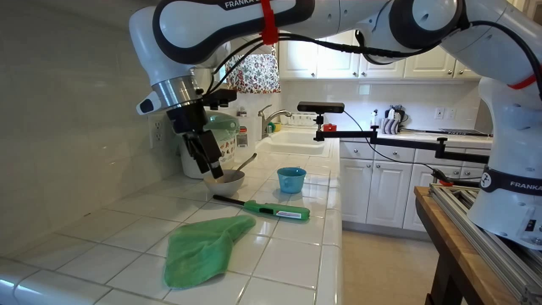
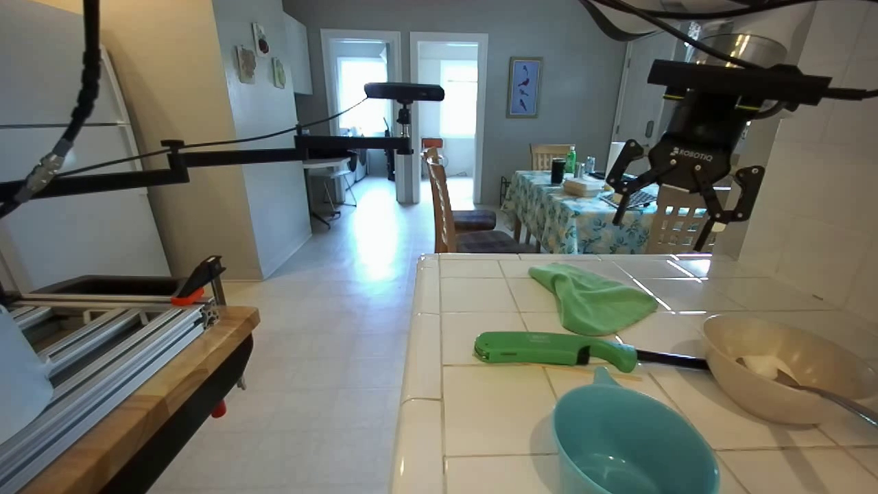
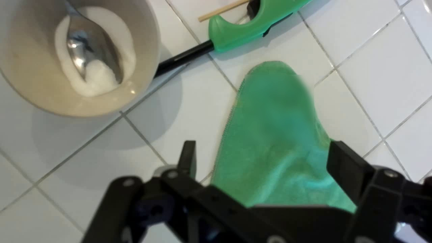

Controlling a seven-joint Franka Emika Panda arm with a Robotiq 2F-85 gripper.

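My gripper [image 2: 662,232] hangs in the air above the counter, its two fingers spread wide with nothing between them. In the wrist view a green cloth [image 3: 271,154] lies rumpled on the tiles, well below the fingers. Beside the cloth is a green lighter [image 1: 277,209] with a black tip. That tip points toward a beige bowl [image 3: 139,87], which holds some white stuff and a metal spoon [image 3: 95,40]. A blue cup [image 1: 291,181] stands upright near the counter's edge; exterior view 2 shows its inside empty.
A white bin with a green lid [image 1: 221,124] stands against the wall behind the bowl, with the sink [image 1: 294,142] beyond. A thin wooden stick [image 3: 224,10] lies by the lighter. Bare tiles [image 1: 127,223] stretch between the cloth and the wall.
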